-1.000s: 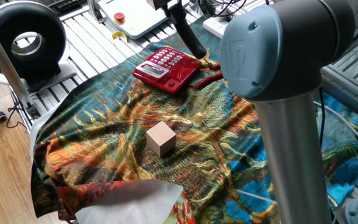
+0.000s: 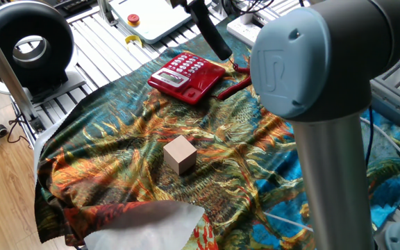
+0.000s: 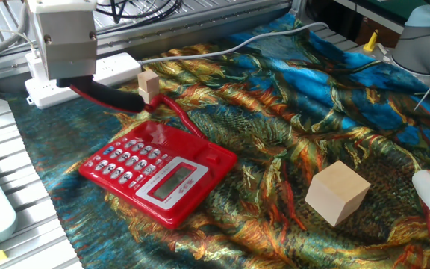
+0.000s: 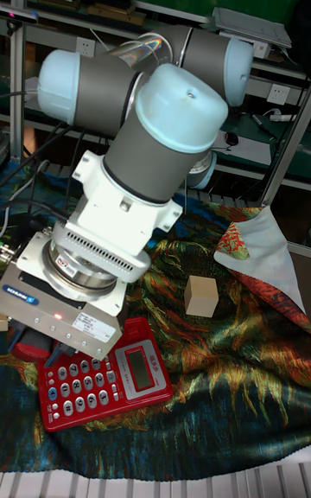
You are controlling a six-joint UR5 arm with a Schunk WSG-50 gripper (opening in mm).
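A red telephone [image 3: 163, 175] with silver keys and a small display lies on the patterned cloth, without its handset. Its dark handset [image 3: 114, 97], edged in red, hangs in the air above the cloth at upper left in exterior view 2. My gripper [image 3: 73, 79] is shut on one end of that handset; the other end slopes down towards the red coiled cord [image 3: 178, 116]. Exterior view 3 shows the gripper body above the keypad side of the telephone [image 4: 101, 387], where it hides most of the handset. The fingertips themselves are largely covered.
A large wooden cube [image 3: 337, 193] rests on the cloth, and a smaller wooden block [image 3: 148, 86] stands near a white power strip [image 3: 110, 77]. One cloth corner [image 2: 144, 226] is folded over. Open cloth lies between telephone and large cube.
The handset has shifted slightly right and up in exterior view 1, along with the arm, which moved a little right. Telephone and large cube have stayed put.
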